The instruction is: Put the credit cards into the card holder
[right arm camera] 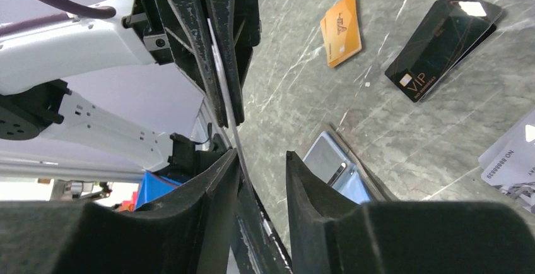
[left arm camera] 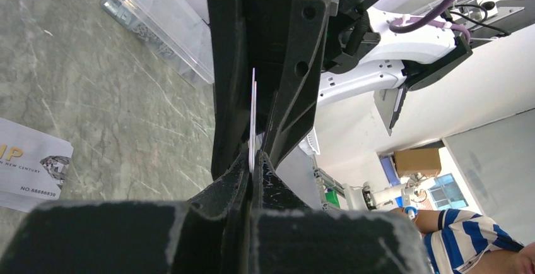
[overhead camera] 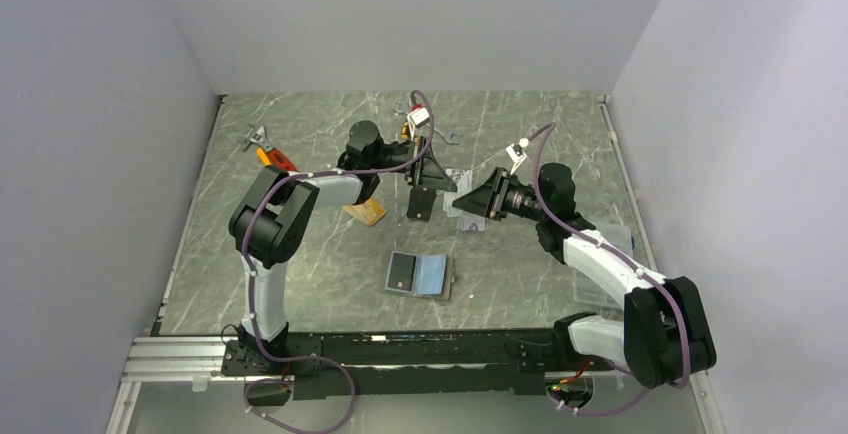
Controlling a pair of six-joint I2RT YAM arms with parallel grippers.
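Note:
In mid-air at the centre, my left gripper (overhead camera: pixel 440 182) is shut on a thin white card (left arm camera: pixel 253 116), seen edge-on in both wrist views. My right gripper (overhead camera: pixel 466 201) faces it, part open, its fingers around the card's other end. On the table lie black VIP cards (right arm camera: pixel 441 47), silver VIP cards (left arm camera: pixel 31 163) and an orange card (right arm camera: pixel 340 29). The open card holder (overhead camera: pixel 430 274) lies near the front edge, blue inside.
A clear plastic box (overhead camera: pixel 600 264) stands at the right edge. Pliers (overhead camera: pixel 275 159) and wrenches (overhead camera: pixel 448 136) lie at the back. The left front of the table is clear.

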